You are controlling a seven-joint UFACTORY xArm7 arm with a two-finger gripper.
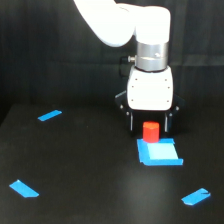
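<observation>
Low over the right half of the dark table is the white arm's gripper (150, 122), pointing down. Its dark fingers stand well apart, one on each side of a small red block (151, 132), with gaps between them and the block. The red block is at the back edge of a pale square with a blue tape border (176, 162). Against the black background the fingertips are hard to make out, and I cannot tell how high they are.
Blue tape strips lie on the table at the left rear (50, 115), the left front (24, 189) and the right front (196, 197). A dark curtain (50, 50) hangs behind. The table's left and middle are clear.
</observation>
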